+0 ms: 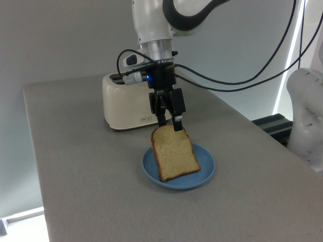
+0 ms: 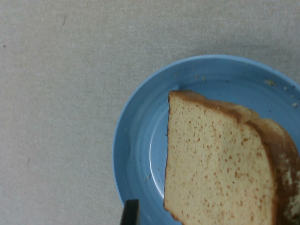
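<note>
A slice of bread [image 1: 174, 156] with brown crust rests on a blue plate [image 1: 204, 171], tilted up at its far end. My black gripper [image 1: 170, 124] stands open at that far top edge of the slice; whether the fingertips touch it is unclear. In the wrist view the bread [image 2: 215, 164] fills the right of the plate [image 2: 136, 131], and a dark blurred fingertip shows at the bottom edge, left of the bread.
A cream toaster [image 1: 123, 106] stands behind the plate, partly hidden by my arm. Cables hang across the upper right. A white robot body [image 1: 305, 116] is beside the table's right edge. The table's left and front are clear.
</note>
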